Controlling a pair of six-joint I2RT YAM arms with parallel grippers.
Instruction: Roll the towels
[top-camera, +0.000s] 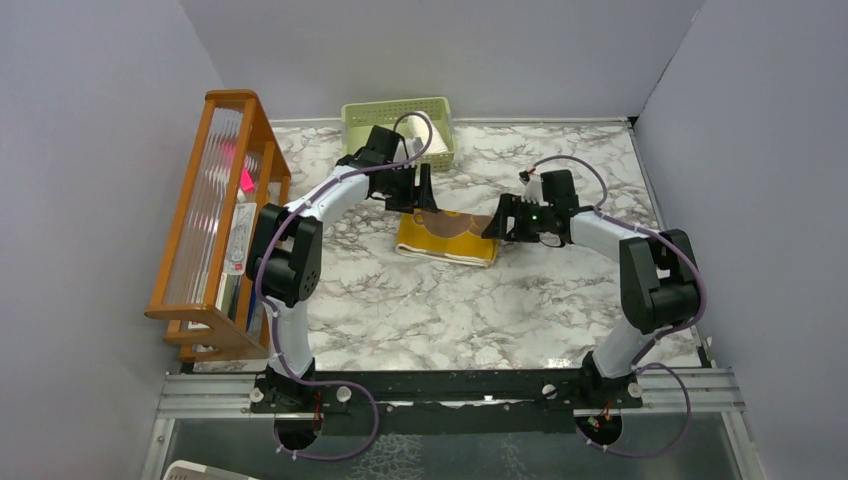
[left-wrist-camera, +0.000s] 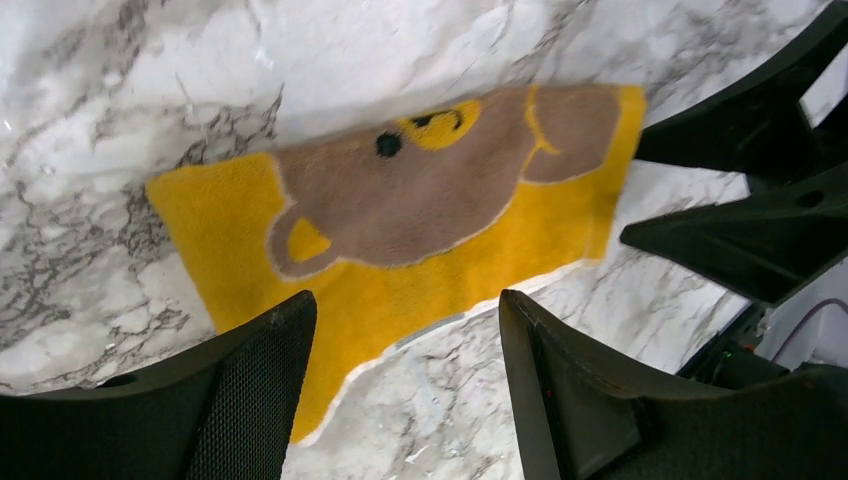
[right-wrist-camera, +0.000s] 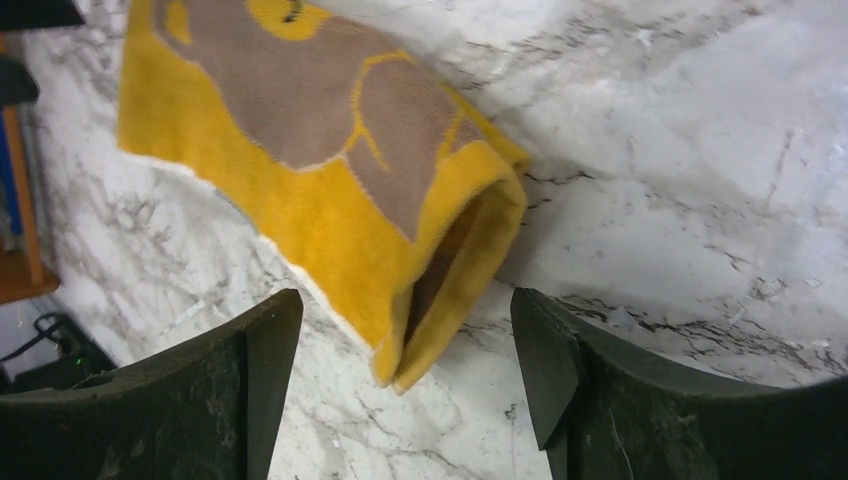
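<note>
A yellow towel with a brown animal print (top-camera: 445, 238) lies folded into a wide rectangle mid-table. Over its left part is my left gripper (top-camera: 424, 188), its fingers apart; in the left wrist view bare towel (left-wrist-camera: 400, 210) shows below and between them. My right gripper (top-camera: 502, 217) stands open at the towel's right end. The right wrist view shows that folded end (right-wrist-camera: 450, 250) as a raised, gaping loop ahead of the open fingers (right-wrist-camera: 265, 350), nothing gripped between them.
A green basket (top-camera: 358, 150) at the back holds a white rolled towel (top-camera: 436, 142), partly hidden by the left arm. A wooden rack (top-camera: 259, 130) with books stands along the left side. The marble table in front of the towel is clear.
</note>
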